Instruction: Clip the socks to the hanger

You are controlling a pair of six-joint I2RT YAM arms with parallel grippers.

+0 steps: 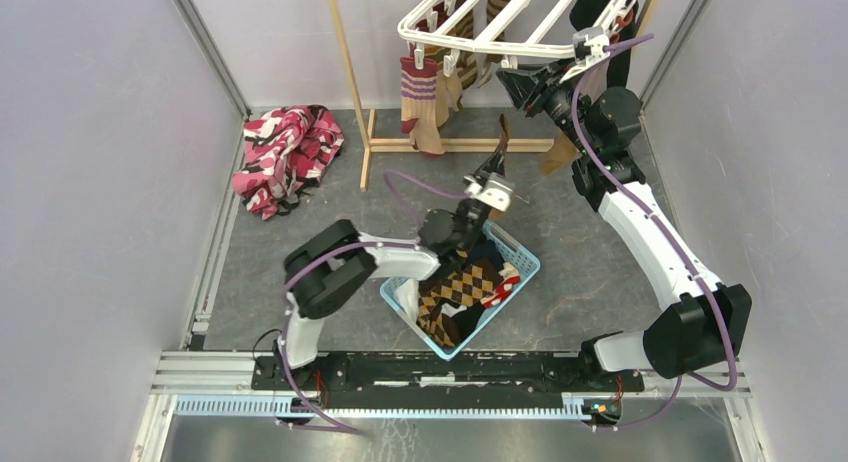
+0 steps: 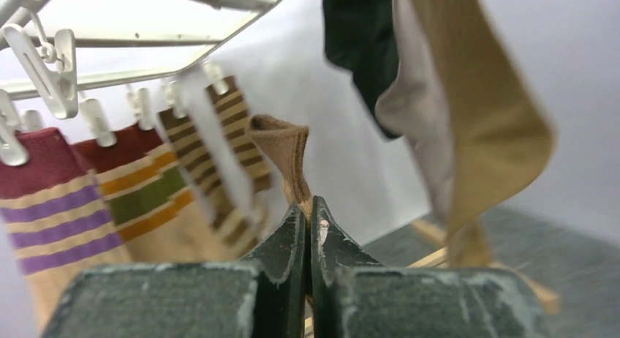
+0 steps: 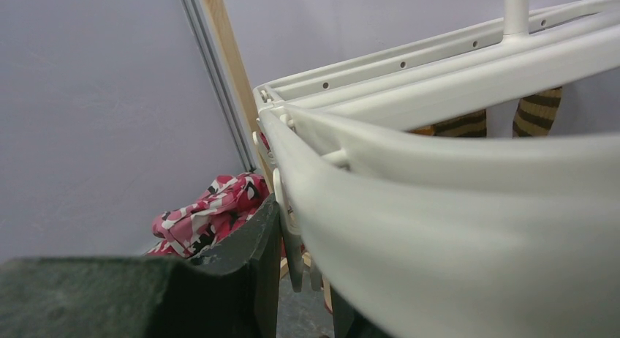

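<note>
Pinched between the fingertips of my left gripper is a brown sock (image 2: 284, 144), its end sticking up past the tips. From the top, this sock (image 1: 503, 135) shows below the hanger's front edge, clear of the clips. At the front rail of the white hanger (image 1: 545, 50), my right gripper (image 1: 508, 80) is shut on a white clip (image 3: 287, 221), seen between its dark fingers in the right wrist view. Striped socks (image 2: 62, 213) hang from clips at the left; tan (image 2: 490, 111) and black (image 2: 362, 49) ones hang at the right.
Below the left arm, a blue basket (image 1: 527, 262) holds several socks, partly hidden by that arm. A pink patterned cloth (image 1: 287, 157) lies on the floor at the left. The hanger's wooden stand (image 1: 347, 57) rises behind; floor right of the basket is free.
</note>
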